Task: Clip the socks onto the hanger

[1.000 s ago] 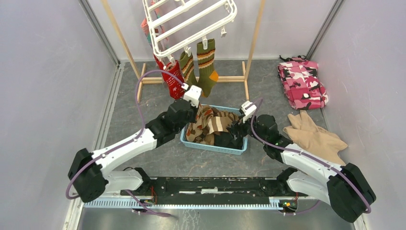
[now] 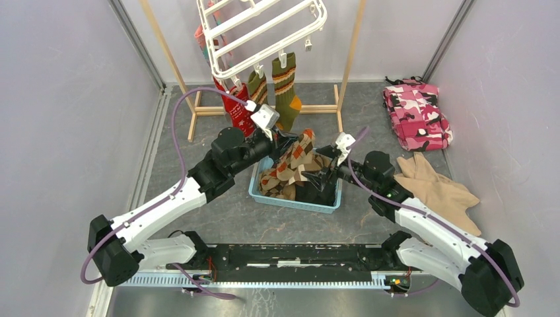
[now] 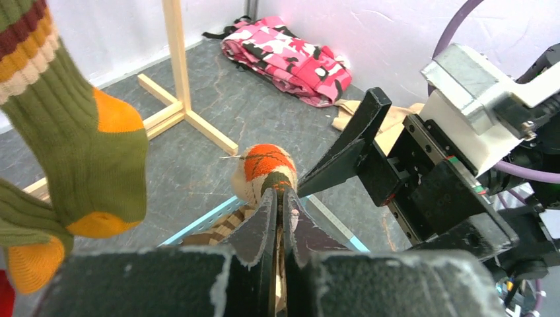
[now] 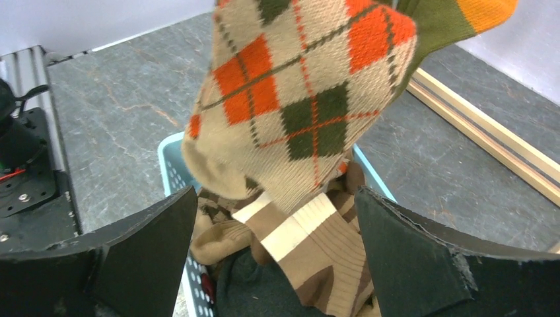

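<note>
My left gripper is shut on an argyle sock, lifted out of the blue basket (image 2: pixel 294 207); this sock fills the upper middle of the right wrist view (image 4: pixel 297 99). My right gripper (image 2: pixel 314 165) stands open beside it, its fingers (image 4: pixel 125 264) over the basket, where striped brown socks (image 4: pixel 314 251) and dark fabric (image 4: pixel 251 284) lie. Green socks (image 2: pixel 286 92) and a red sock (image 2: pixel 238 105) hang from clips on the white hanger (image 2: pixel 264 53).
A wooden stand (image 2: pixel 347 66) holds the hanger at the back. A pink camouflage bundle (image 2: pixel 413 115) and a beige cloth (image 2: pixel 432 191) lie on the floor at the right.
My left gripper has risen and moved right, drawing the argyle sock up from the basket. My right gripper has shifted slightly, staying over the basket.
</note>
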